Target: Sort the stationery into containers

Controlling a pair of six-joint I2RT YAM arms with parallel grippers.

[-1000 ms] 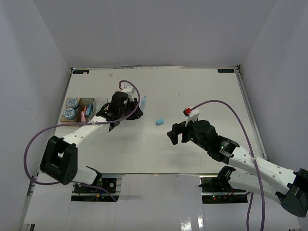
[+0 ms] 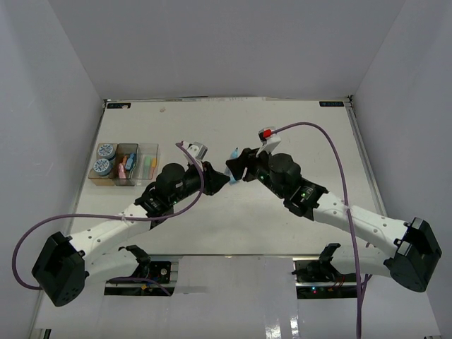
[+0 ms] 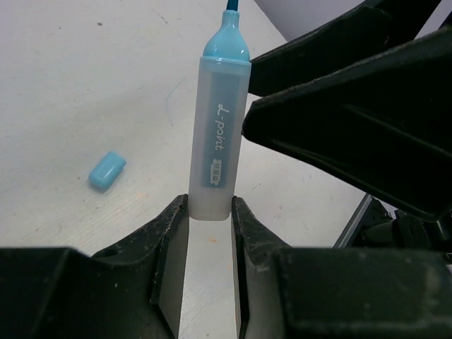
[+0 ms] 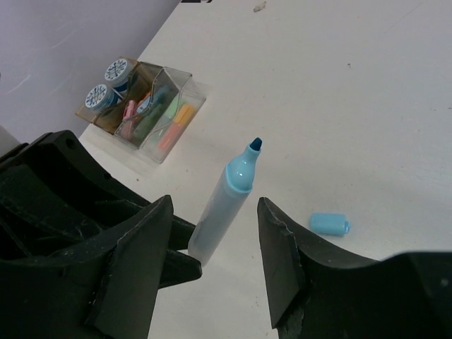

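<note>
A light blue marker (image 3: 219, 127) stands upright with its dark tip exposed, my left gripper shut on its lower end. My right gripper is part open, its fingers on either side of that marker in the right wrist view; whether they touch it is unclear. In the left wrist view the right fingers (image 3: 353, 134) loom beside the marker. A small blue cap (image 3: 107, 169) lies on the table below.
A divided organizer (image 2: 145, 176) with round tubs and several pens sits at the left of the table. The back and right of the table are clear.
The left gripper has carried the marker rightward toward the middle. The right gripper has moved up and leftward to meet it.
</note>
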